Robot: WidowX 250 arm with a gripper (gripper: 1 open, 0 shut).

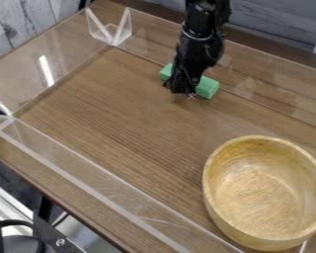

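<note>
My black gripper [185, 83] reaches down from the top centre to a green object [200, 85] on the wooden table [108, 128]. Its fingertips are over the left and middle part of the green object, which they partly hide. The gripper looks shut; whether anything is between its fingers cannot be seen.
A large pale round bowl [264, 222] sits at the lower right. A clear plastic piece [110, 32] stands at the back left. The middle and left of the table are clear; a transparent strip runs along the left edge.
</note>
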